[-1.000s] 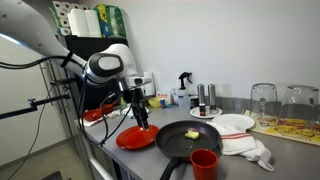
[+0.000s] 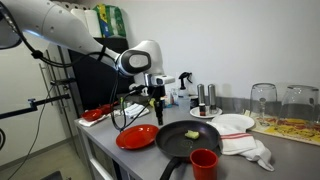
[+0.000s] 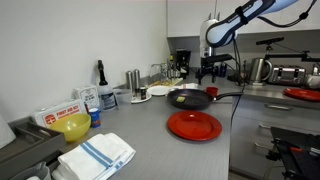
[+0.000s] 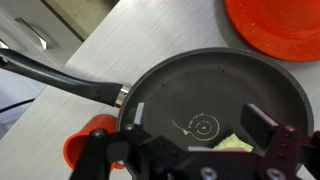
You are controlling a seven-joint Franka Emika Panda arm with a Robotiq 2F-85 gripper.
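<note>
A black frying pan [image 2: 178,137] rests on the grey counter, its long handle towards the front. In it lies a small yellow piece [image 2: 192,134], which shows partly behind my gripper's parts in the wrist view [image 4: 232,143]. My gripper is above the pan in that view, fingers wide apart at either side and nothing between them. In exterior view 1 the gripper [image 2: 158,112] hangs near the pan's far left edge. Left of the pan is a flat red plate [image 2: 136,137], empty. A red mug [image 2: 203,163] stands close to the pan's front right.
A white cloth [image 2: 240,146] and white plate [image 2: 234,122] lie right of the pan. Glass jars [image 2: 299,106] stand at the back right, small shakers [image 2: 211,97] behind the pan. In exterior view 2, bare counter [image 3: 165,148] lies in front of the red plate, near another cloth [image 3: 97,156].
My arm has moved to the right and a little upward, from over the red plate towards the pan. The plate, pan, yellow piece and mug have stayed where they were.
</note>
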